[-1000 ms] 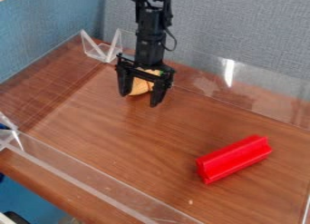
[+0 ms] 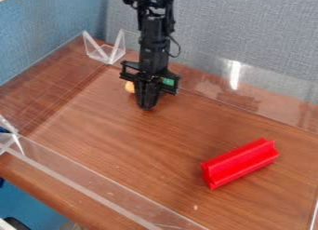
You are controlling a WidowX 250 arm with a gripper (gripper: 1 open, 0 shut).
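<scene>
My black gripper (image 2: 148, 89) hangs near the back middle of the wooden table, its fingers drawn together around something mostly hidden behind them. A small yellow-orange piece (image 2: 129, 87) shows at its left and a green piece (image 2: 170, 84) at its right; whether these are one object I cannot tell. A red block (image 2: 239, 163) lies apart at the front right of the table.
Clear plastic walls edge the wooden surface (image 2: 125, 150). A clear angled bracket (image 2: 102, 51) stands at the back left corner. The middle and front of the table are otherwise clear.
The gripper's fingers have closed from a wide spread onto something, which is now mostly hidden. The red block has not moved.
</scene>
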